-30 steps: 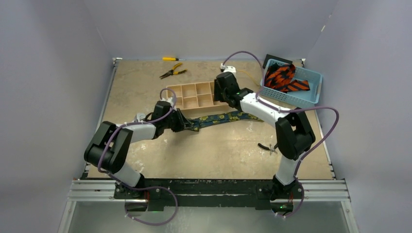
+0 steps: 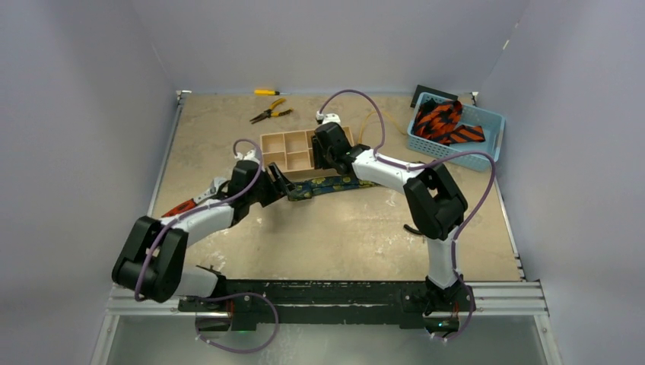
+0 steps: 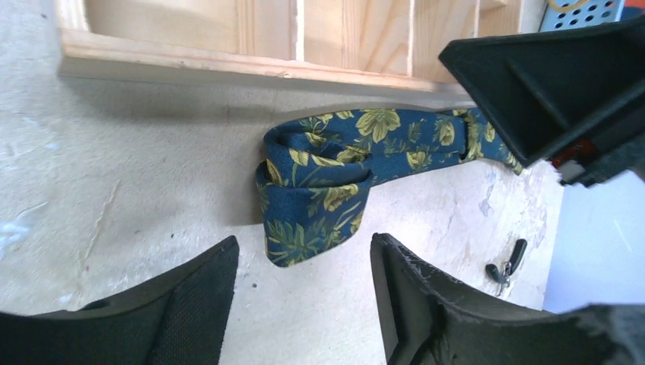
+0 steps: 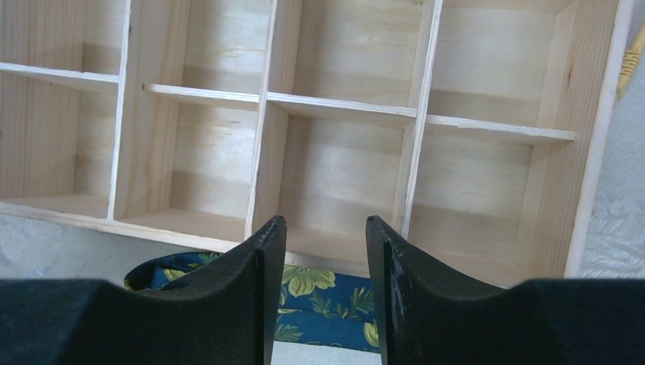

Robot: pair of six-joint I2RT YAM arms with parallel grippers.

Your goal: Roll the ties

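Note:
A dark blue tie with yellow flowers (image 2: 338, 184) lies flat along the front of the wooden compartment box. Its left end is folded over into a loose bundle (image 3: 312, 213), in front of and between the fingers of my left gripper, which stands open and empty. In the top view that gripper (image 2: 280, 180) is just left of the bundle. My right gripper hangs over the box's front edge above the tie, fingers apart with nothing between them.
The wooden box (image 4: 589, 167) has empty compartments. A blue basket (image 2: 494, 137) with orange-and-black ties stands back right. Pliers (image 2: 270, 110), a screwdriver (image 2: 266, 92) and other tools lie around the edges. The front middle of the table is clear.
My left gripper has drawn back left from the tie's folded end and stands open. My right arm moved left along the box since a second ago.

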